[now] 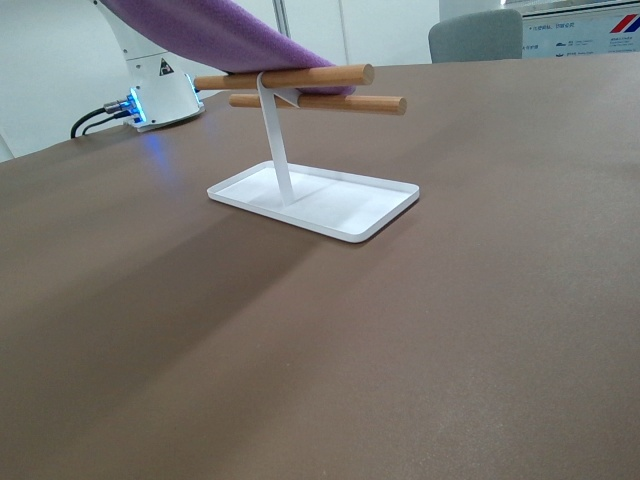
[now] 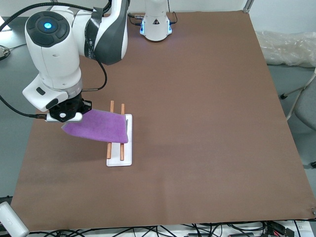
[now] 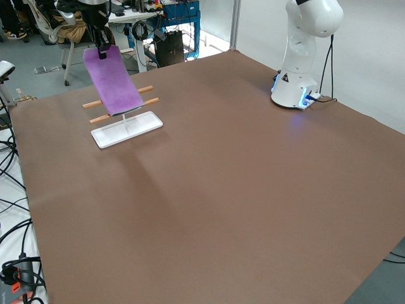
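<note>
A purple towel (image 2: 96,126) is draped across two wooden bars of a white stand (image 2: 126,150). Its upper end rises to my gripper (image 3: 102,50), at the top left of the right view. The gripper seems shut on that end, though its fingertips are hard to make out. In the top view the towel (image 1: 225,30) slopes up out of frame above the bars (image 1: 320,75), over the stand's white tray (image 1: 340,210).
My white arm (image 2: 155,24) stands at the far edge of the brown table (image 2: 207,123). Most of the tabletop is bare. Cables (image 3: 22,272) lie along the table's edge.
</note>
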